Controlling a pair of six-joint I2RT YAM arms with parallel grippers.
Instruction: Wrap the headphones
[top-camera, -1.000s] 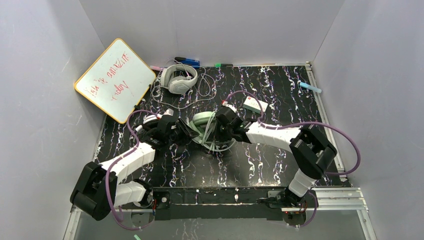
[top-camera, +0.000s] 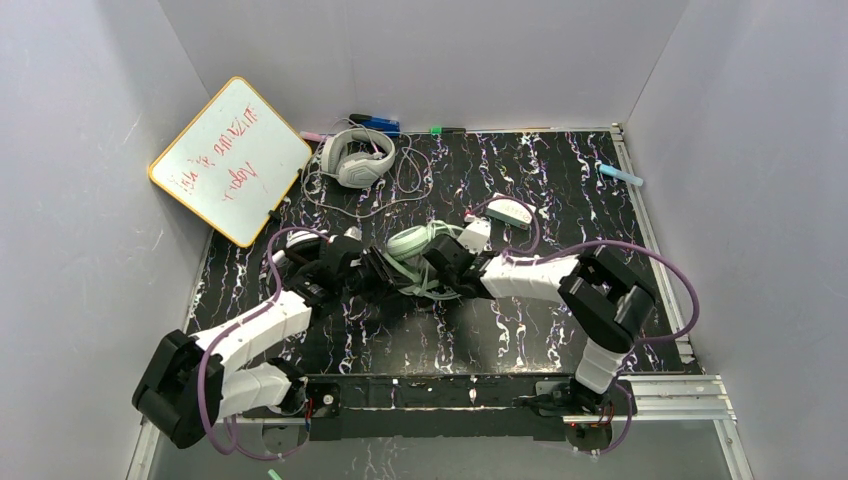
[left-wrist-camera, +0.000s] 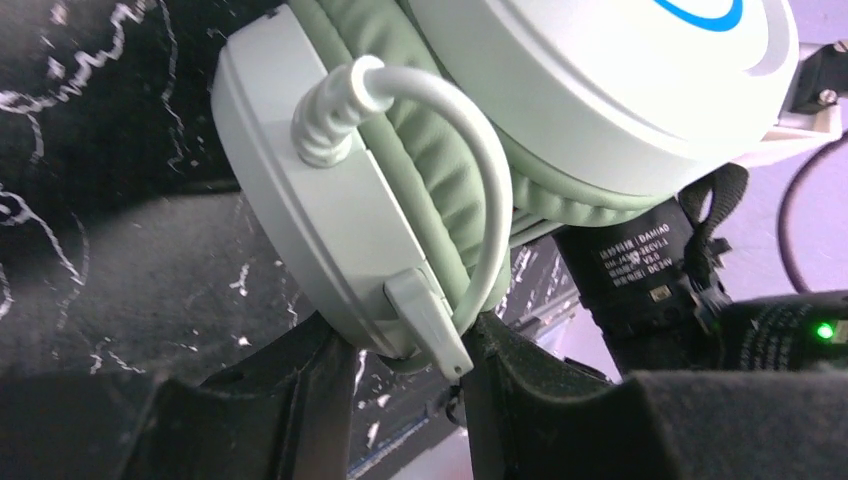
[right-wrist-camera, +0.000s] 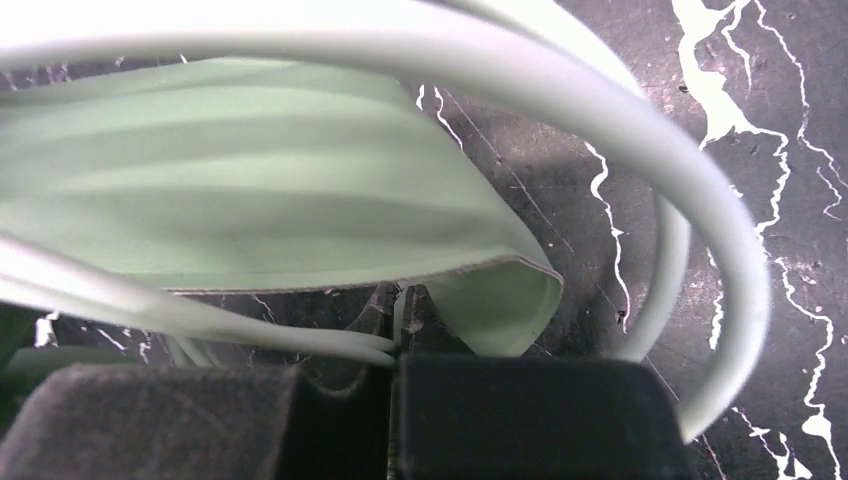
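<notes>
Pale green-and-white headphones (top-camera: 408, 243) sit between both grippers at the table's centre, loops of cable around them. In the left wrist view, my left gripper has its fingers against the lower edge of a white ear cup, near the tip of the microphone. My right gripper is shut on pale cable strands (right-wrist-camera: 330, 340), with a green cushioned band (right-wrist-camera: 250, 170) and wide cable loops beyond it. The top view mostly hides both fingertips.
White headphones (top-camera: 365, 170) with a loose cable lie at the back. A whiteboard (top-camera: 230, 160) leans at the back left, a small white box (top-camera: 508, 212) and a light blue marker (top-camera: 620, 175) lie right. The front right table is clearer.
The right gripper has shifted around the headphones, its arm swinging. The left gripper has moved slightly, and more of the green headphones shows above between them.
</notes>
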